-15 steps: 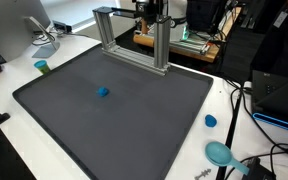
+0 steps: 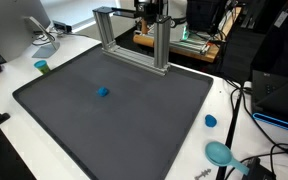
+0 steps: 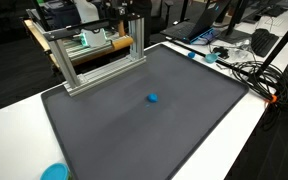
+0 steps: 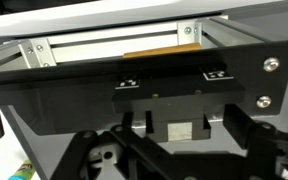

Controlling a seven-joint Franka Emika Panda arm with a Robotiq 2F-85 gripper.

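Note:
In the wrist view, the drawer's black front (image 4: 69, 97) crosses the picture, with a black handle block (image 4: 174, 95) at its middle. My gripper is right at this handle, its dark fingers (image 4: 114, 143) apart on either side. Whether they touch the handle is hard to make out. Behind the front, the drawer is partly open, and a wooden-looking piece (image 4: 162, 51) shows inside. Exterior view 1 has the drawer unit's metal frame (image 2: 134, 58) at the mat's far edge; the gripper is too dark and small there to read.
A blue object (image 3: 152, 98) lies on the wide grey mat (image 3: 144, 135), which is otherwise clear. Off the mat are a blue disc (image 2: 210, 121), a turquoise ladle-like thing (image 2: 222, 154) and a blue-topped green container (image 2: 42, 67). Cables lie at the right.

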